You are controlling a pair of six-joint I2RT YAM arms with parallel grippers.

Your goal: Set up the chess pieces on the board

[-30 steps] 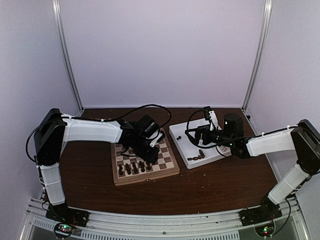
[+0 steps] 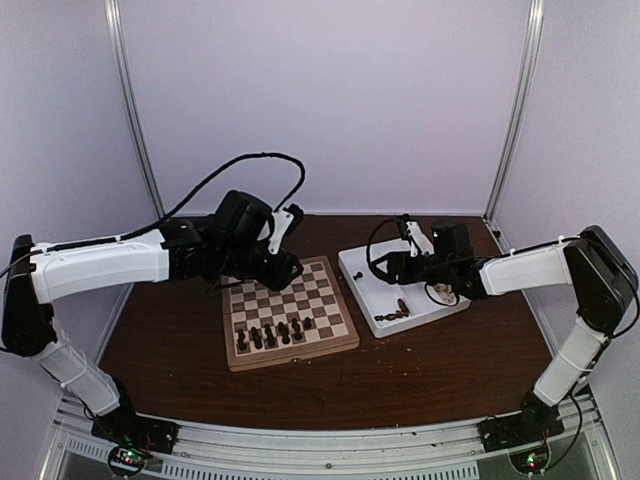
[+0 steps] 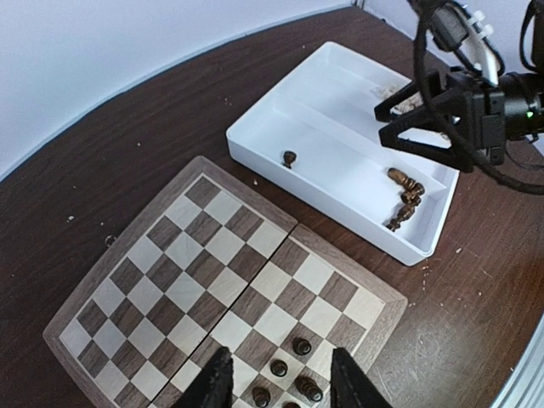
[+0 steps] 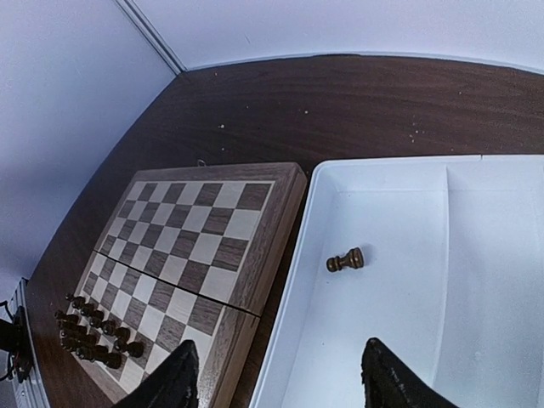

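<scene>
The chessboard (image 2: 330, 300) lies left of centre on the dark table. Several dark pieces (image 2: 257, 338) stand in rows along its near side. In the white tray (image 4: 374, 331) to its right, one dark pawn (image 4: 345, 260) lies on its side near the far left corner. More dark pieces (image 3: 406, 197) lie in a heap at the tray's near end. My left gripper is raised over the board, open and empty; the standing pieces appear well below it. Above the tray, my right gripper is open too, holding nothing.
A divider (image 4: 444, 272) splits the tray; light pieces (image 2: 444, 293) in its right part are partly hidden by my right arm. The board's far squares (image 4: 229, 195) are empty. Bare table (image 2: 430, 380) lies in front of the tray.
My left gripper has risen and pulled back to the left, away from the near rows of pieces. My right gripper has shifted slightly left over the tray.
</scene>
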